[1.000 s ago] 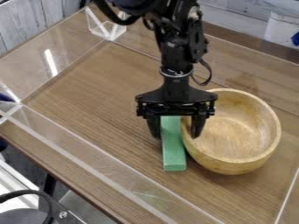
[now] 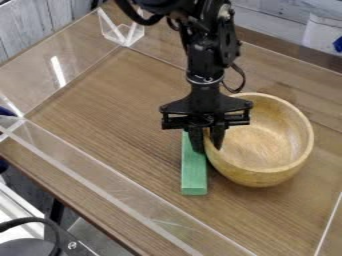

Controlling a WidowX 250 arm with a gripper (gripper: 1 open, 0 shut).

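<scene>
The black gripper (image 2: pixel 206 128) hangs over the left part of a wooden bowl (image 2: pixel 274 158), its fingers lowered around the bowl's left rim and shut on it, as far as shows. A green block (image 2: pixel 194 172) lies on the wooden table just left of the bowl, its far end partly hidden behind the gripper.
The wooden table (image 2: pixel 107 120) is clear just to the left of the green block. Clear strips cross its near left part. A white object (image 2: pixel 325 38) stands at the back right, and dark metal parts lie off the table at lower left.
The bowl has shifted slightly left and up in the view, the gripper slightly right and up, and the green block slightly left.
</scene>
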